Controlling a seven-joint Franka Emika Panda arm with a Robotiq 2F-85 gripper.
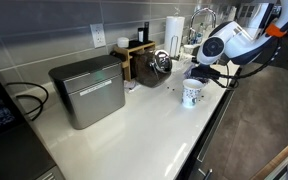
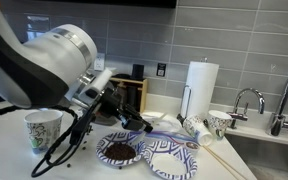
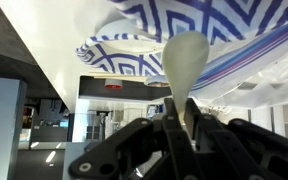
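In the wrist view a pale, smooth spoon (image 3: 187,60) points away from my gripper, which is shut on its handle. Beyond the spoon lie the blue-and-white patterned plates, cut off by the frame's top. One patterned plate (image 2: 102,154) carries a heap of dark grains (image 2: 118,151); a second plate (image 2: 171,160) beside it looks mostly bare. My gripper (image 2: 136,124) hangs above the dark-filled plate. Whether anything lies in the spoon's bowl I cannot tell. A white patterned cup (image 1: 191,93) stands on the counter close to the arm.
More patterned cups (image 2: 218,122) sit toward the sink (image 2: 268,150), near a paper towel roll (image 2: 199,88) and faucet (image 2: 281,110). A metal toaster-like box (image 1: 92,90) and a rack (image 1: 144,62) line the wall. The near counter (image 1: 114,145) is clear.
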